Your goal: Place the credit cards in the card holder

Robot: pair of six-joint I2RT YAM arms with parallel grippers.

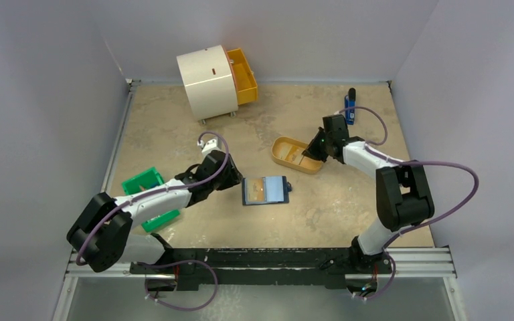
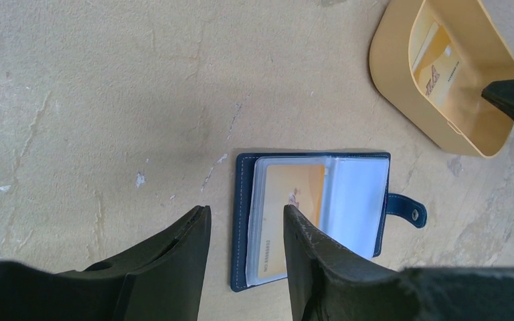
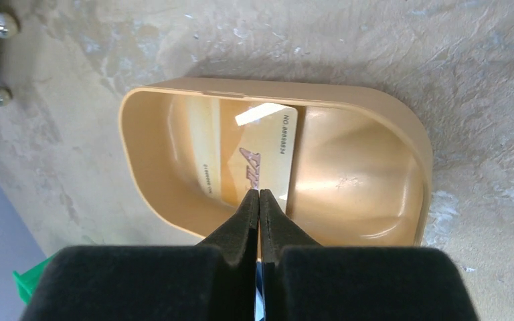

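The card holder (image 2: 365,194) lies opened out on the table, navy-edged with clear sleeves; a tan card (image 2: 284,210) shows in its left sleeve. Above it, my left gripper is open and empty, fingers well apart. Tan cards (image 3: 271,150) lie in the beige tray (image 3: 368,177), some overlapping. One more card (image 3: 204,144) sits at the left of them in the right wrist view. My right gripper is shut, its tips over the tray at the cards' lower edge; nothing shows between its fingers.
A white drum-shaped box with a yellow drawer (image 1: 243,83) stands at the back left. The green container (image 1: 142,182) is partly hidden under my left arm. A blue object (image 1: 350,110) lies at the back right. Bare table surrounds the holder.
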